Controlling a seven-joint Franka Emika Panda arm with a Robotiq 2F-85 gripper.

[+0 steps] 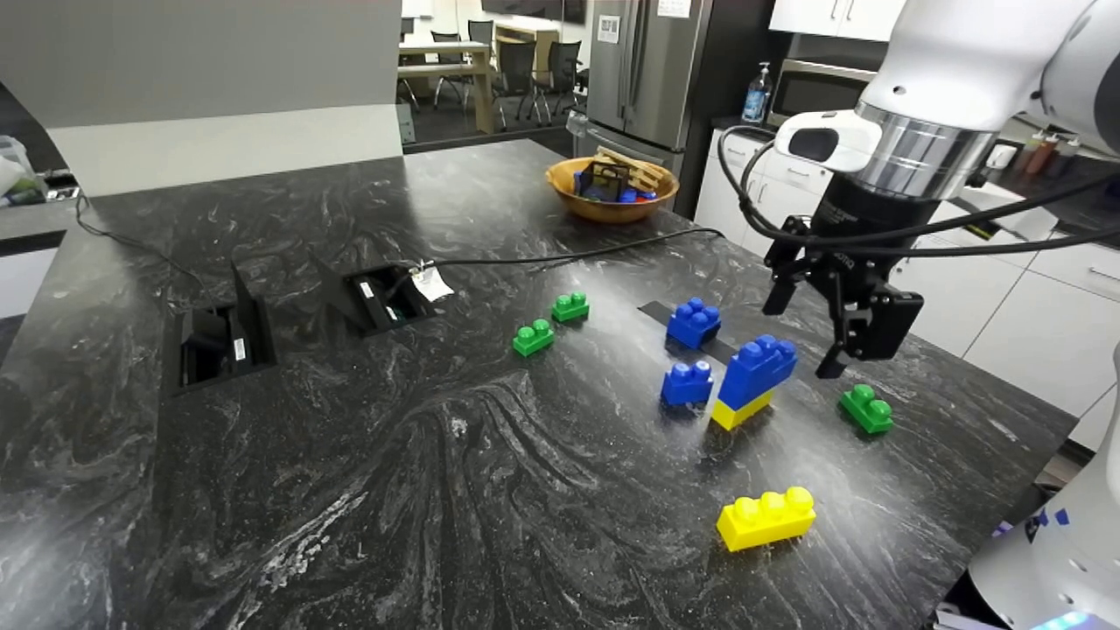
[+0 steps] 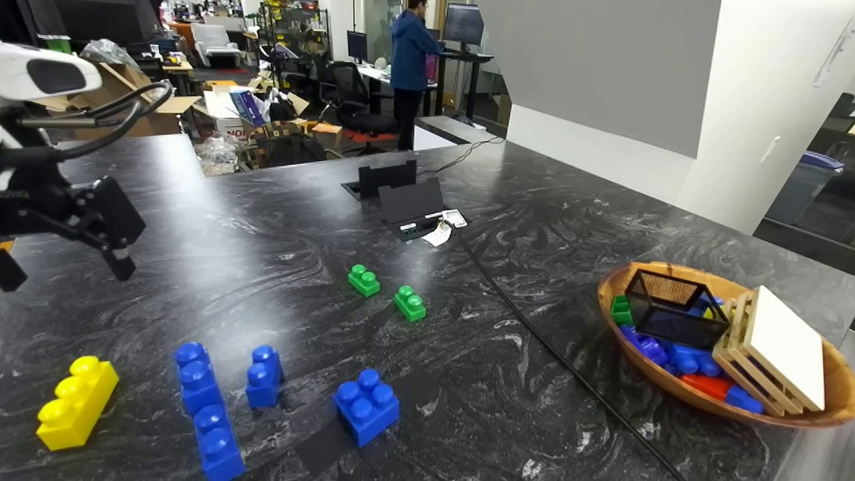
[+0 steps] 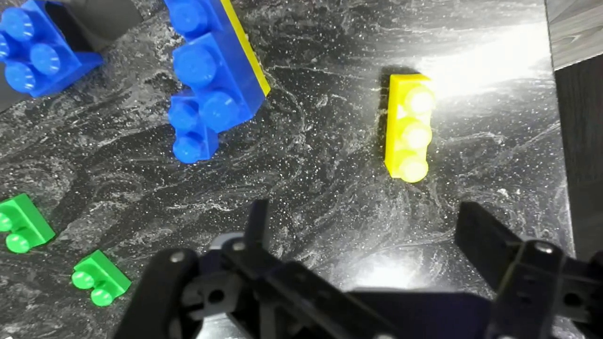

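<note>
My gripper (image 1: 808,334) hangs above the right side of the dark counter, open and empty; in the wrist view its two fingers stand wide apart. Ahead of them in that view lies a loose yellow brick (image 3: 408,127), studs up. Farther left there, a stack has blue bricks (image 3: 217,73) on top of a yellow base (image 1: 742,409). Close beside the stack is a small blue brick (image 1: 687,384), and behind it a larger blue brick (image 1: 694,322). Two small green bricks, one nearer (image 1: 533,337) and one farther (image 1: 570,306), sit toward the counter's middle. A third green brick (image 1: 866,409) rests near the right edge.
A wooden bowl (image 2: 637,377) with blocks and other items stands at the far end of the counter. A black cable (image 2: 553,349) runs across the surface. Open outlet hatches (image 1: 226,341) interrupt the left side. The front left area is clear.
</note>
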